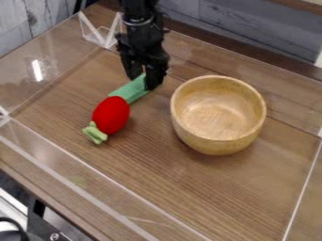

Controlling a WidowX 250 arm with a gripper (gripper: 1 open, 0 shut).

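My gripper point(137, 71) is at the upper middle of the camera view, over the back end of a green block point(127, 91); whether its fingers touch the block is unclear, as is their opening. A red object with a green end point(111, 117), like a toy vegetable, lies in front of the block. A tan round bowl point(217, 114) sits to the right.
The wooden table point(189, 188) is clear at the front and far right. A clear plastic piece point(101, 28) stands near the back left edge.
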